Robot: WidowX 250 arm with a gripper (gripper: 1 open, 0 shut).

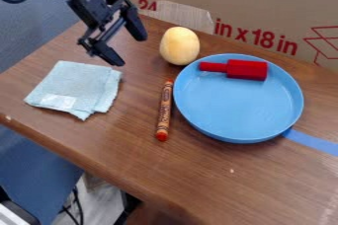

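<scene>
The black gripper (114,43) hangs at the upper left of the table, above and behind a folded pale blue cloth (73,88). Its two fingertips stand apart with nothing visible between them. A yellow potato-like object (180,46) sits to its right. An orange crayon-like stick (165,111) lies upright in view, along the left side of a blue plate (235,112). A red object with a handle (244,69) lies at the back of the plate.
A cardboard box (275,12) stands along the back. Blue tape (314,143) runs at the right. The front of the wooden table (244,189) is clear.
</scene>
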